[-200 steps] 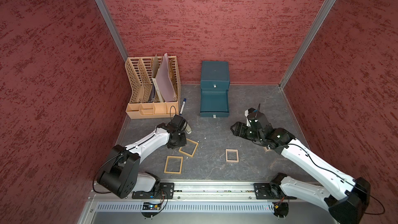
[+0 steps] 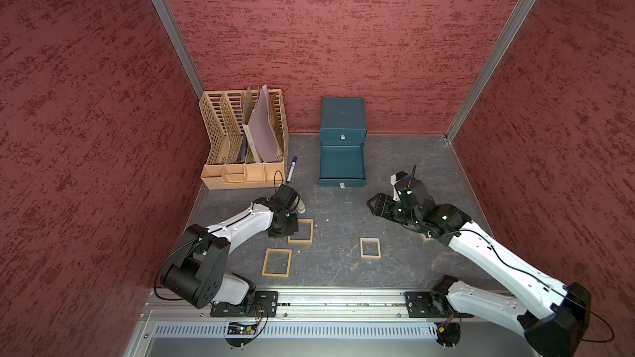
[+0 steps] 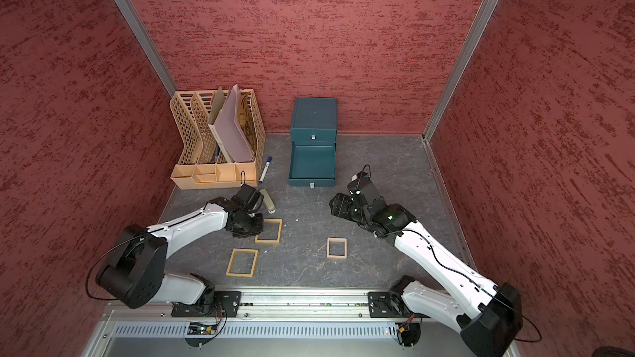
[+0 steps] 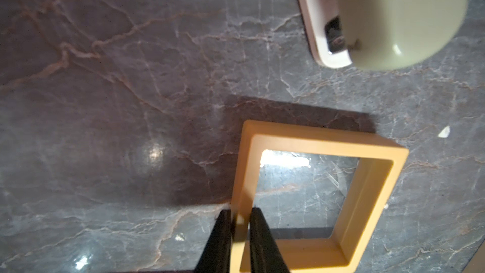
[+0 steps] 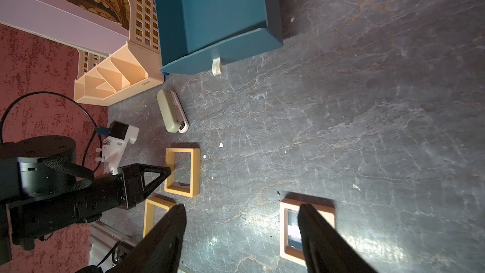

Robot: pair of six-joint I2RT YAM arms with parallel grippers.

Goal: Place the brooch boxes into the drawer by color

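My left gripper is shut on the left side wall of a yellow-orange brooch box (image 4: 328,141), a square frame with a clear pane. The box is at or just above the table; its exact height I cannot tell. A second yellow box (image 2: 276,262) lies nearer the front edge. Between the two arms rests a paler, pinkish box (image 5: 307,203). Another pale box (image 2: 426,237) peeks out mostly hidden under the right arm. The teal drawer (image 2: 342,164) is pulled out and empty. Above the table my right gripper stands open, nothing between its fingers.
A green stapler (image 4: 404,25) lies just behind the held box. Behind it are a marker (image 2: 291,169) and a peach desk organizer (image 2: 264,172) with folders. The teal cabinet (image 2: 343,113) stands at the back wall. Open table spreads in front of the drawer.
The box in the left fingers has turned from a diagonal to a nearly square position. The right arm has hardly moved.
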